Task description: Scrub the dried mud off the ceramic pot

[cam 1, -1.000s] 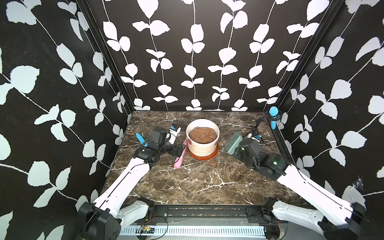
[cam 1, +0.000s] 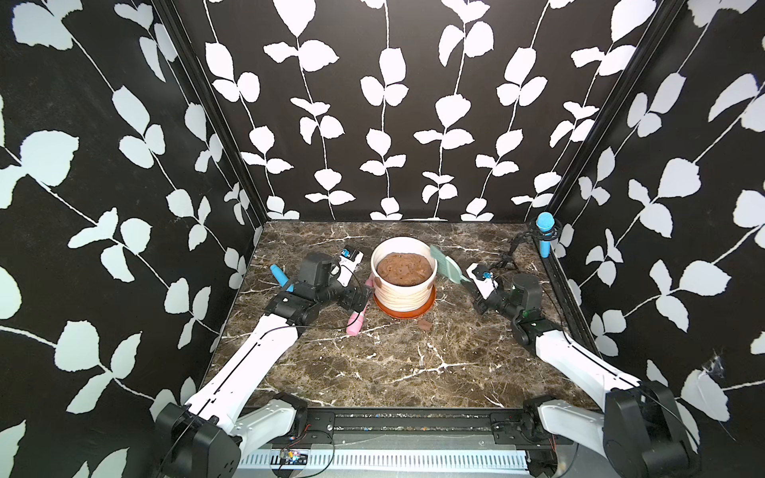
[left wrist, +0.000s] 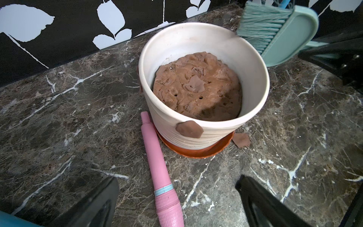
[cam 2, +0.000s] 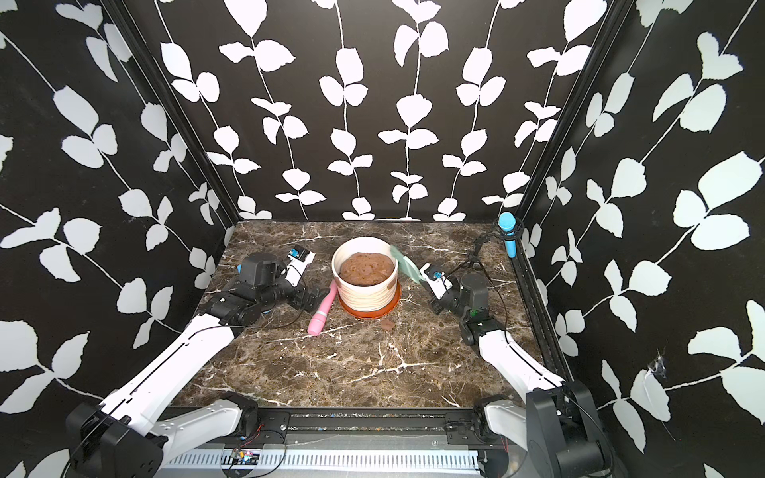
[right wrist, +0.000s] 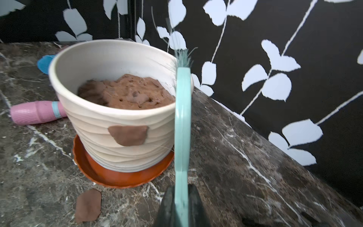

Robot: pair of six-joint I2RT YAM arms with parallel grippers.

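The cream ceramic pot (cam 1: 402, 298), filled with brown soil, stands on an orange saucer (right wrist: 113, 180). A mud patch (left wrist: 189, 129) clings below its rim; another mud patch (right wrist: 128, 135) sits on the side facing my right arm. My right gripper is shut on the thin handle of a mint-green brush (right wrist: 183, 113). The brush's bristles (left wrist: 261, 24) are at the pot's right rim; whether they touch cannot be told. On the pot's left, my left gripper stands open above a pink-handled tool (left wrist: 155, 162) lying against the saucer.
A loose brown flake (right wrist: 88, 205) lies on the marble table in front of the saucer. Behind the left arm is a blue object (cam 1: 279, 275); a blue-topped item (cam 1: 545, 231) stands at the back right edge. The front of the table is otherwise clear.
My right gripper has carried the brush left to the pot's right rim, turning it from facing up to a steep edge-on tilt. The left arm and pot have stayed put.
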